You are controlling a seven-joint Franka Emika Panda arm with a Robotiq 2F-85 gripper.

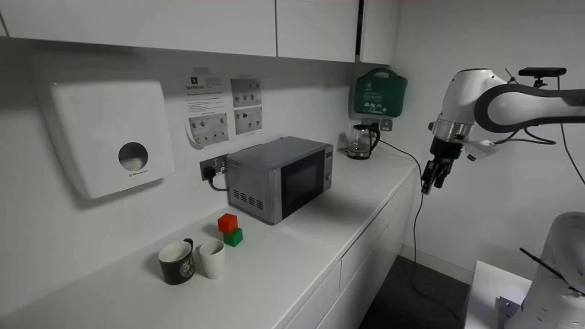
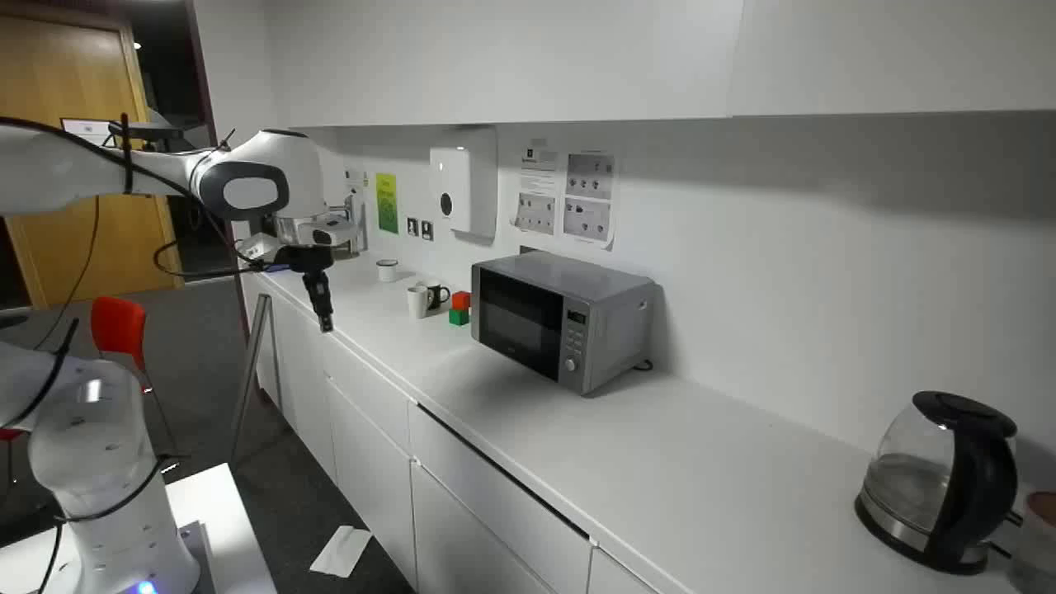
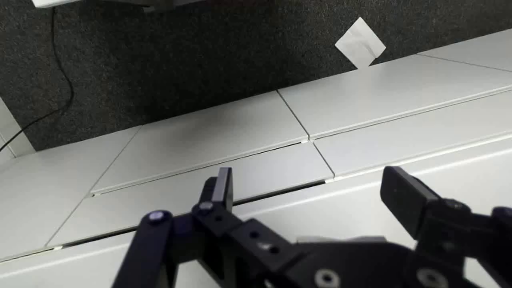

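My gripper is open, its two black fingers wide apart with nothing between them. In exterior view 1 the gripper (image 1: 430, 183) hangs in the air, well away from everything standing on the counter. A red block (image 1: 227, 222) rests on a green block (image 1: 233, 236) near the wall, left of the microwave. Beside them stand a white mug (image 1: 212, 260) and a black mug (image 1: 176, 266) with a pale inside. The wrist view has none of these blocks or mugs; the counter edge and drawer fronts (image 3: 278, 168) fill much of it.
A silver microwave (image 2: 559, 312) with its door shut sits against the wall. The glass kettle (image 2: 931, 480) is at the counter's other end, and a white cup (image 2: 387, 271) stands beyond the mugs. Wall cupboards (image 1: 164, 27) overhang the counter (image 1: 307, 246), whose front strip is clear.
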